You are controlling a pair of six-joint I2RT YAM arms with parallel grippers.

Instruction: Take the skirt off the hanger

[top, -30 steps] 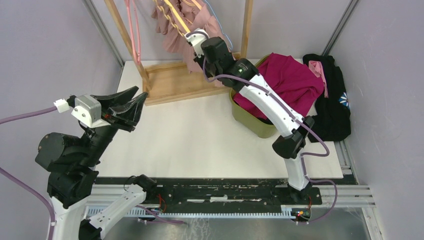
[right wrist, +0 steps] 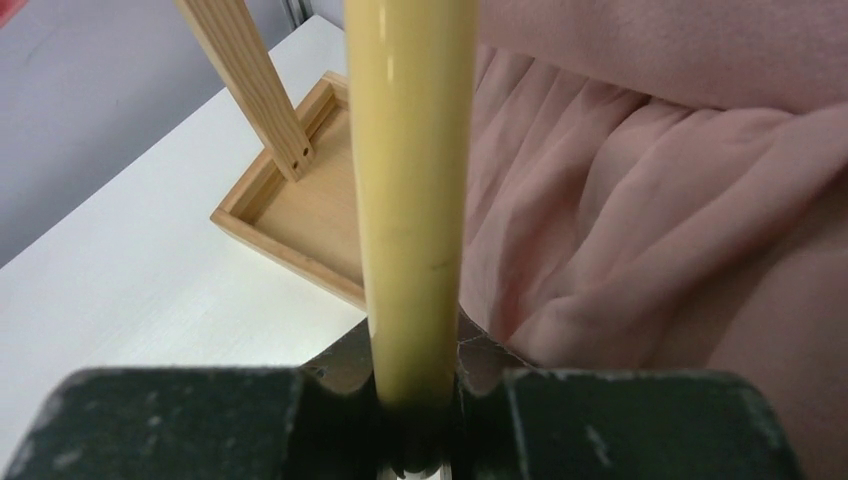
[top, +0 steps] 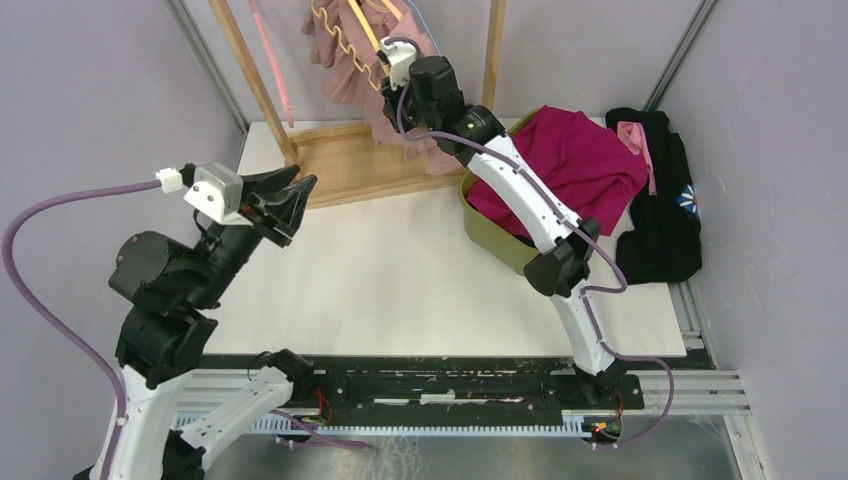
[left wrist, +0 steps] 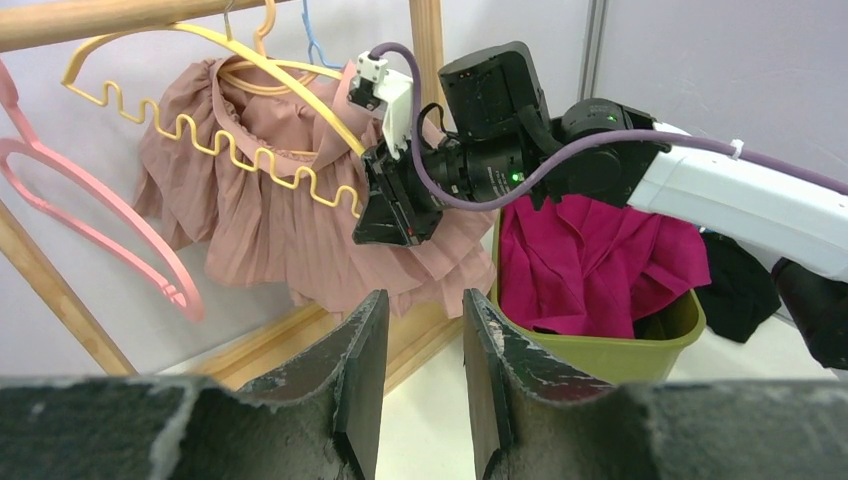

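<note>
The dusty-pink skirt (left wrist: 260, 250) hangs bunched among yellow hangers on the wooden rack. A large yellow hanger (left wrist: 300, 95) with a wavy lower bar hangs in front of it. My right gripper (top: 393, 88) is shut on the yellow hanger's bar, which fills the middle of the right wrist view (right wrist: 410, 200), the pink fabric just beside it. My left gripper (top: 295, 200) is part open in front of the rack, with nothing seen between its fingers, apart from skirt and hanger.
A pink hanger (left wrist: 140, 230) hangs at the rack's left. An olive bin (top: 490, 235) with magenta cloth (top: 560, 170) stands to the right, beside black clothing (top: 660, 220). The white table's middle (top: 380, 290) is clear.
My left arm has moved toward the back, down and to the right. My right arm has shifted slightly toward the back with the hanger, and the pink hanger has swung a little.
</note>
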